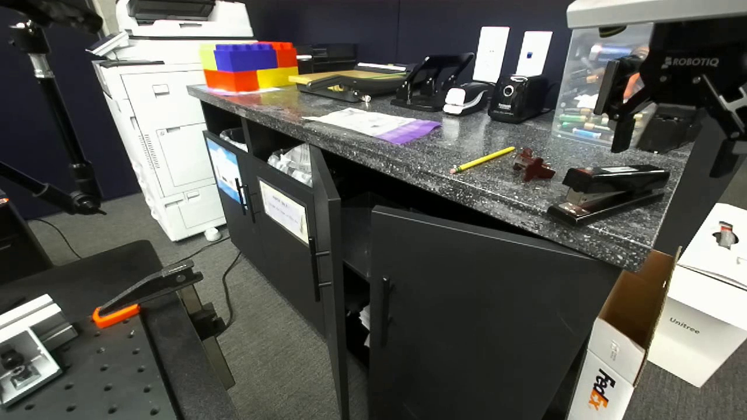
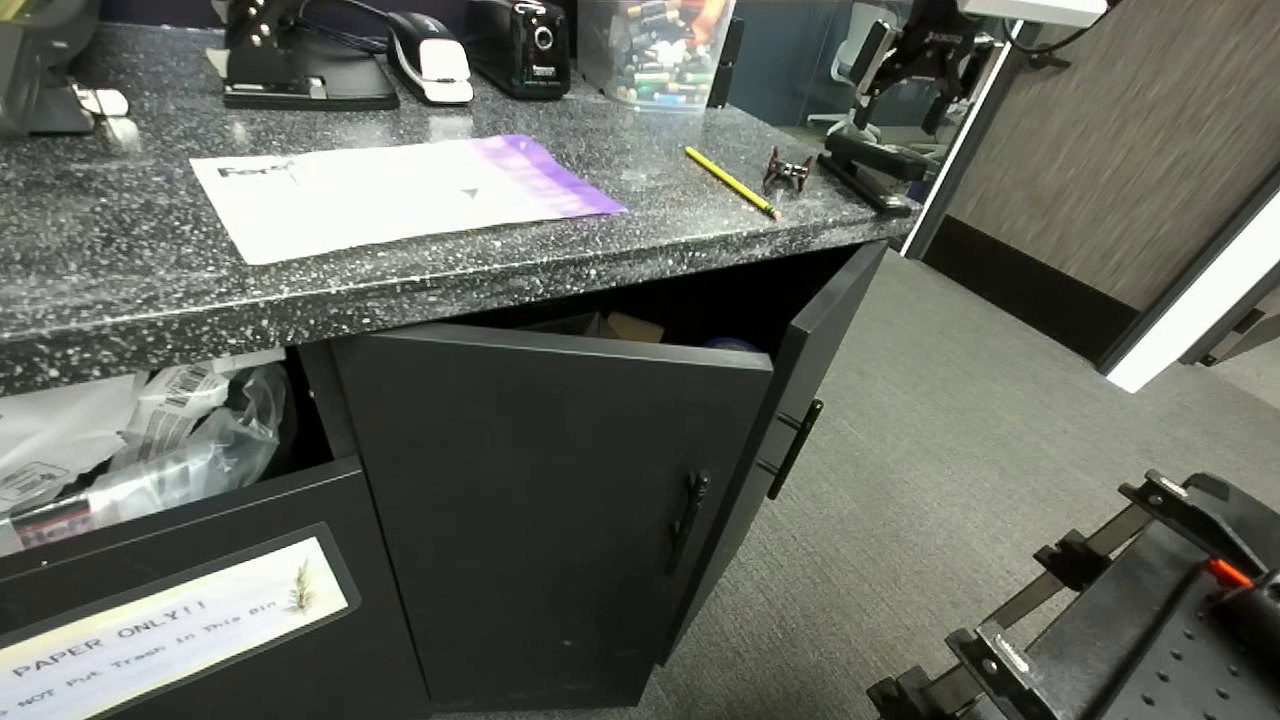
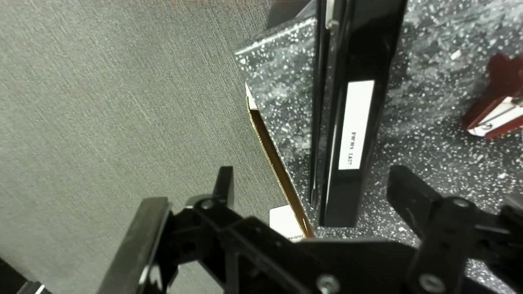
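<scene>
My gripper (image 1: 676, 150) hangs open above the right end of the counter, over the black stapler (image 1: 613, 192). In the wrist view the stapler (image 3: 350, 147) runs lengthwise, its near end showing between the spread fingers, with nothing gripped. A white label lies on its top. To its left in exterior view 1 is a dark red staple remover (image 1: 533, 167), and beyond that a yellow pencil (image 1: 483, 160).
A clear bin of batteries (image 1: 585, 105) stands behind the gripper. Two cabinet doors (image 1: 476, 308) hang ajar below the counter. Cardboard boxes (image 1: 630, 329) sit beyond the counter's right edge. A white and purple mailer (image 1: 378, 125) lies further left.
</scene>
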